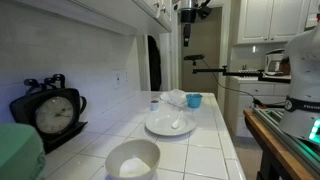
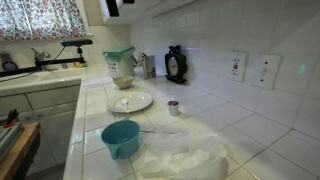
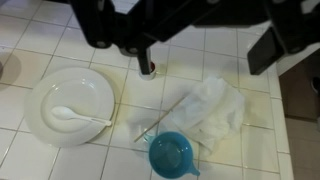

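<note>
High above the counter hangs my gripper (image 1: pixel 187 42), clear of everything on it. In the wrist view its dark fingers (image 3: pixel 143 55) stand apart, with nothing visible between them. A white plate (image 1: pixel 155 121) rests on the tiles, and a white spoon (image 3: pixel 72 115) lies across it. The teal cup (image 2: pixel 122 140) stands near the counter's front edge. Beside it lies a crumpled white paper towel (image 2: pixel 183 160), and a thin stick (image 3: pixel 158 120) reaches from the towel toward the cup. A small cup with a dark top (image 2: pixel 173 108) stands nearer the wall.
A bowl (image 1: pixel 132 159) sits farther along the counter, near a teal-lidded container (image 2: pixel 118 62) and a dark clock-like object (image 2: pixel 176 66) by the wall. Wall cabinets (image 2: pixel 165 10) overhang the counter. Bare tiles (image 2: pixel 215 122) lie along the wall.
</note>
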